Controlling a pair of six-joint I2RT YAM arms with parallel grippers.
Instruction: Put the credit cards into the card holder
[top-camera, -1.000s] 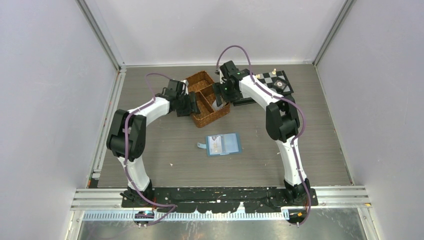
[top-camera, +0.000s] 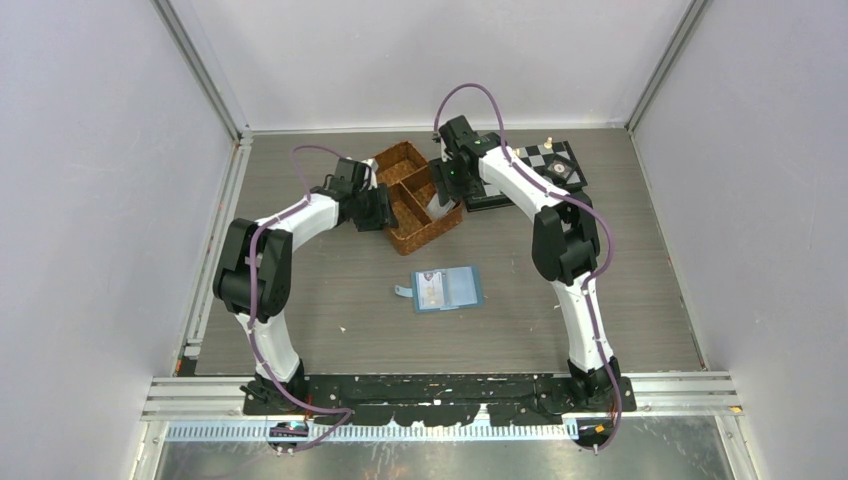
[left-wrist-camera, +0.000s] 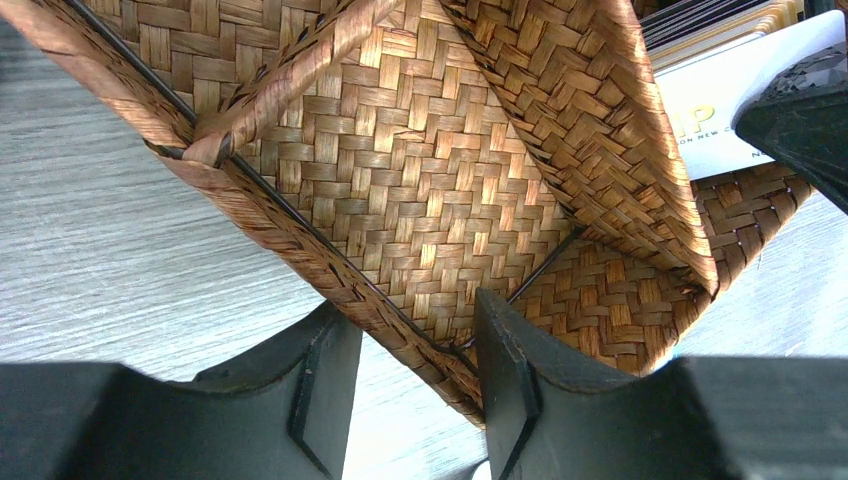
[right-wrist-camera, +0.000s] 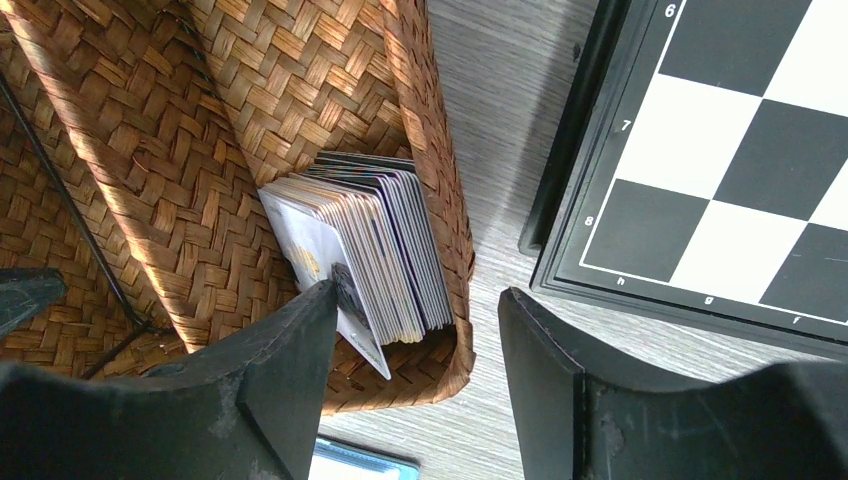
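A stack of credit cards (right-wrist-camera: 350, 240) leans in the right compartment of the woven basket (top-camera: 432, 236), a white card at its front. My right gripper is open over that compartment, one finger at the white card's face and the other outside the basket's right wall. The left gripper, also open, has the basket's rim between its fingers, as seen in the left wrist view; no card is there. On the table in front of the basket lies the blue card holder (top-camera: 462, 287), spread flat, with a card-like white piece in its left half.
A checkered game board (right-wrist-camera: 690, 170) lies close to the basket's right side, with a dark round-marked object (top-camera: 560, 168) on it. The table is clear around the card holder and toward the front.
Over the last second my right gripper and the basket have shifted slightly to the right. The left gripper has barely moved, and the card holder lies where it was.
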